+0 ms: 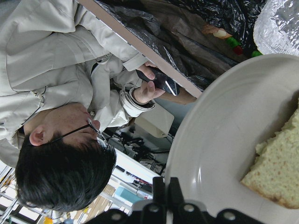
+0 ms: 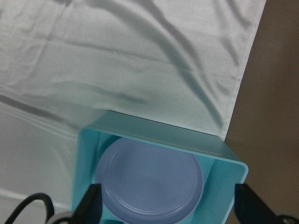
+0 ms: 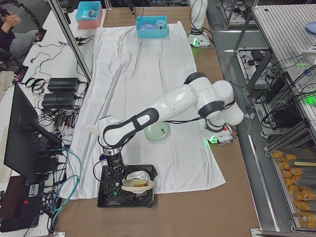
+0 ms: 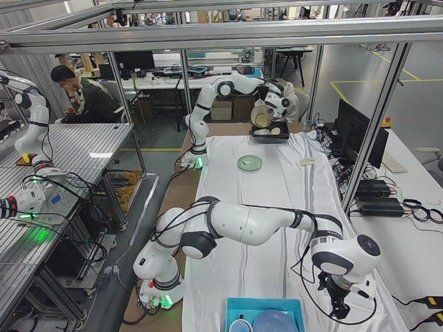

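My left gripper is shut on the rim of a cream plate (image 1: pixel 215 107), which is tilted over the black bag-lined bin (image 3: pixel 106 200) and carries a piece of bread (image 1: pixel 275 168). Foil (image 1: pixel 275 23) and small colourful scraps are in the bin. My right gripper is open above the turquoise box (image 2: pixel 224 186), which holds a blue plate (image 2: pixel 149 177); a cup stands beside that plate in the camera views.
A green plate (image 4: pixel 249 163) lies on the white cloth (image 3: pixel 138 74); a pale flat item (image 4: pixel 306 161) lies nearby. A seated person (image 1: pixel 70 140) holding a phone is just beyond the bin. The cloth's middle is mostly clear.
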